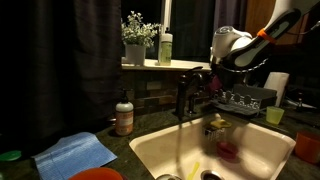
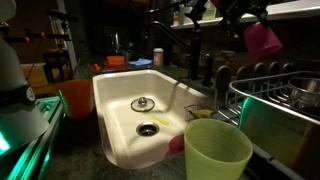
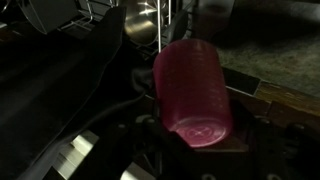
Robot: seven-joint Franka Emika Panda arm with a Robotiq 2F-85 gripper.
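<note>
A pink-red cup (image 2: 262,40) hangs high above the dish rack, tilted. My gripper is shut on this cup, which fills the middle of the wrist view. In exterior view 1 the arm reaches in from the upper right, and the cup (image 1: 214,84) shows only dimly below the gripper, beside the faucet. Its contact with the fingers is dark and partly hidden.
The white sink (image 2: 120,140) holds a lid (image 2: 143,103). A yellow-green cup (image 2: 218,150) stands in front of the dish rack (image 2: 275,88), which has a metal pot (image 2: 306,93). The dark faucet (image 1: 182,97) rises behind the sink. A blue cloth (image 1: 74,155) lies left.
</note>
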